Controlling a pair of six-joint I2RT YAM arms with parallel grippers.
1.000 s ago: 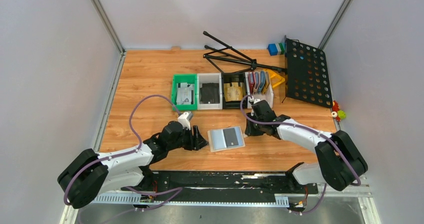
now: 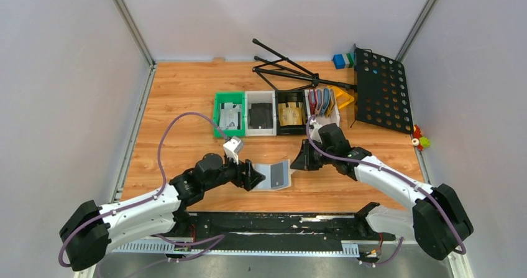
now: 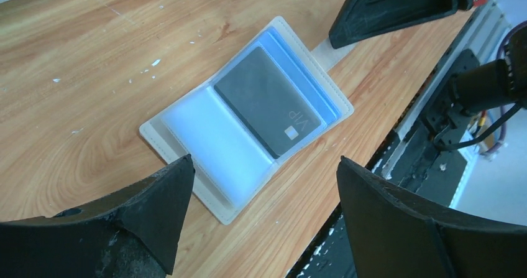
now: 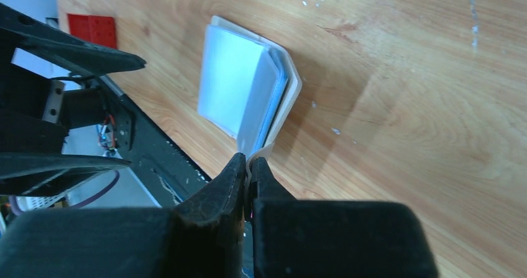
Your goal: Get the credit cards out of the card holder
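The card holder (image 2: 272, 175) lies spread open near the table's front middle, its pages clear and bluish. A grey card (image 3: 268, 101) marked "VIP" shows in one of its pockets. My right gripper is shut on a pale strip at the holder's right edge; in the left wrist view this strip (image 3: 332, 53) runs from the holder to the right fingers. My left gripper stands partly open at the holder's left side, with nothing between its fingers. From above, its fingertips hide part of the holder's left edge.
Behind the holder stand a green bin (image 2: 230, 127), a white bin (image 2: 260, 132), a black bin (image 2: 291, 130) and a bin (image 2: 332, 117) of upright colourful items. A black folded stand (image 2: 286, 66) lies farther back. Bare wood surrounds the holder.
The holder has shifted left, with my right gripper moving left alongside it. My left gripper has moved slightly right, closing the gap to the holder's left edge.
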